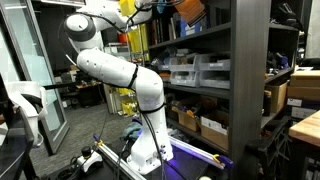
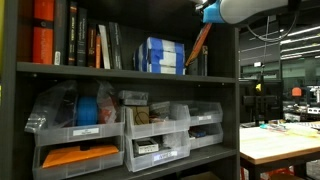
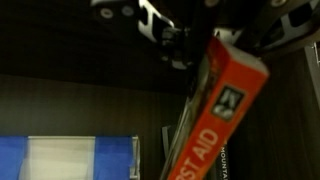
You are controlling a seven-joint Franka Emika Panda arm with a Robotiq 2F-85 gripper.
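Note:
An orange-red book (image 3: 218, 125) with "FIRST AID" on its spine fills the middle of the wrist view. My gripper is shut on the upper end of the book; dark mechanism hides part of the grip. In exterior view 2 the book (image 2: 201, 43) leans at a slant at the right of the upper shelf, beside a blue-and-white box (image 2: 165, 57). Whether its lower end touches the shelf I cannot tell. At the top of exterior view 1 the book (image 1: 190, 10) shows as an orange patch, cut off by the frame.
A dark book (image 2: 202, 66) stands at the upper shelf's right end. More books (image 2: 83, 38) line its left side. Clear plastic bins (image 2: 157, 121) fill the shelf below. The shelf's dark side post (image 1: 247, 75) rises close to the arm.

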